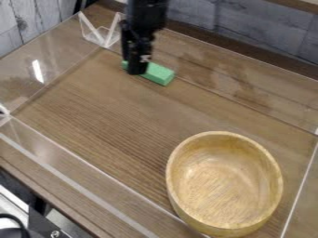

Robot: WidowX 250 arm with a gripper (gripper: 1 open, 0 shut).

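My black gripper (pixel 137 56) is at the top centre, pointing down just left of and above a green bar (pixel 158 74) that lies on the wooden table (pixel 112 121). The gripper partly hides the bar's left end; whether its fingers are open or shut is hard to tell.
A large pale yellow bowl (pixel 224 181) sits at the lower right. A white wire-like object (pixel 99 30) stands at the back left. The middle and front left of the table are clear.
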